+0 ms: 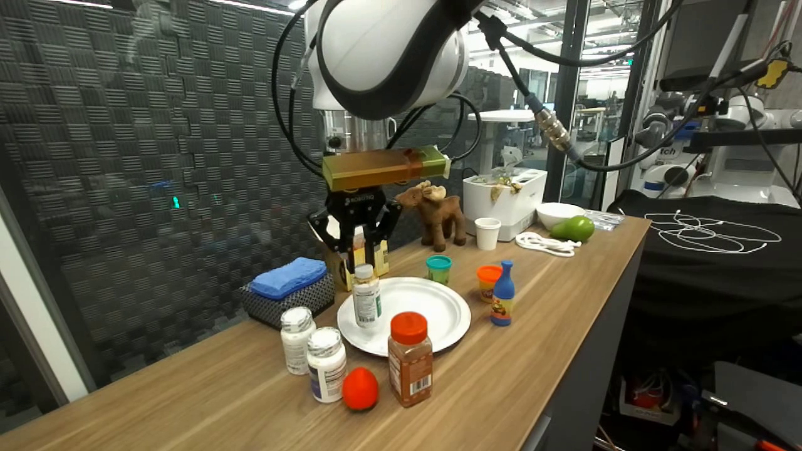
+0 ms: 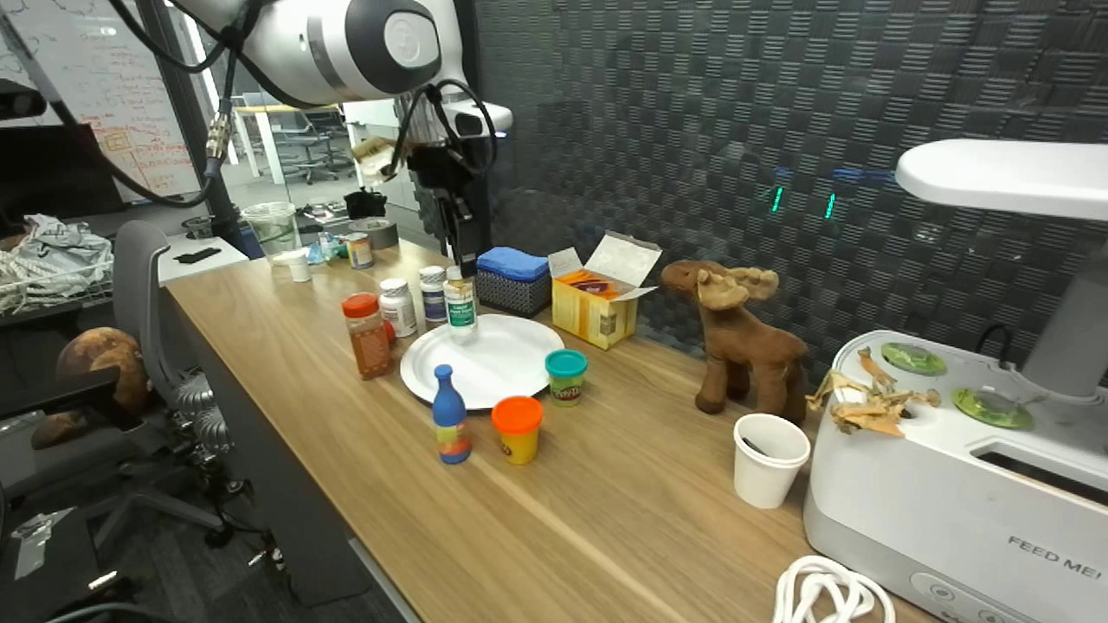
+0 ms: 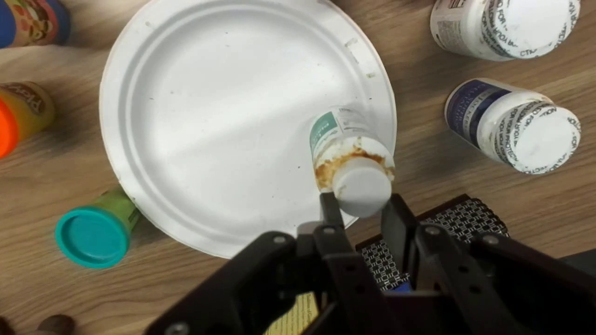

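A white pill bottle with a green-and-white label (image 1: 368, 302) stands upright over the left part of the white plate (image 1: 428, 319). Its base is at or just above the plate's surface; I cannot tell which. My gripper is shut on the bottle's white cap, one finger on each side. Brown stains mark the bottle's shoulder (image 3: 357, 157) in the wrist view. From exterior view 2, the same bottle (image 2: 460, 303) shows near the plate's far edge, below the gripper.
Two white pill bottles (image 1: 297, 342) (image 1: 327, 368), a red ball-like object (image 1: 361, 388) and a red-capped spice jar (image 1: 410, 364) stand near the plate. Teal (image 2: 566, 375) and orange-lidded (image 2: 517, 429) tubs and a blue bottle (image 2: 449, 417) flank it. Behind are a cloth-topped basket (image 2: 514, 282) and open box (image 2: 595, 311).
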